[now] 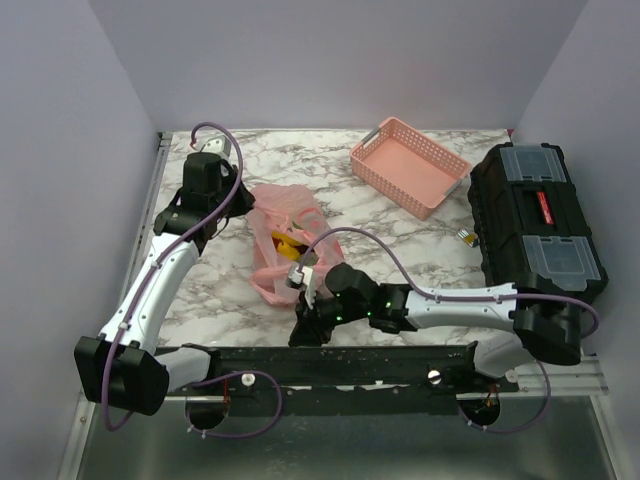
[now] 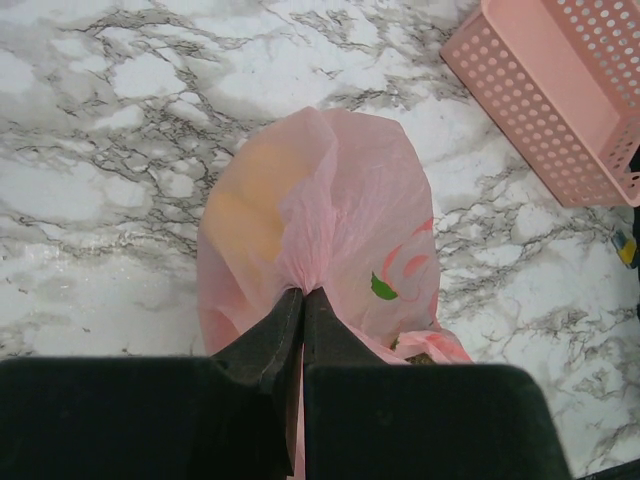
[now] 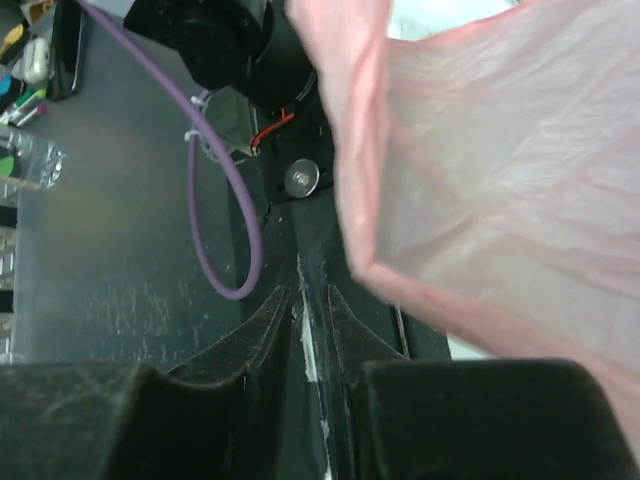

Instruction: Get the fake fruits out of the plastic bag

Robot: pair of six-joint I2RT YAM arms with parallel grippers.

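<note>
The pink plastic bag [image 1: 297, 205] lies on the marble table, its mouth spread toward the front. Yellow fruit [image 1: 288, 247] shows inside it, and a blurry yellow shape appears through the film in the left wrist view. My left gripper is shut on a gathered fold of the bag's film. Beside the bag's front edge, low over the table's front, my right gripper stands slightly open, with nothing between its fingers. A pink bag edge [image 3: 365, 200] hangs just right of those fingers in the right wrist view.
A pink basket [image 1: 440, 158], empty, stands at the back right. The black toolbox [image 1: 530, 215] fills the right side. A small blue-yellow item [image 1: 467, 237] lies near it. Between bag and basket the table is bare.
</note>
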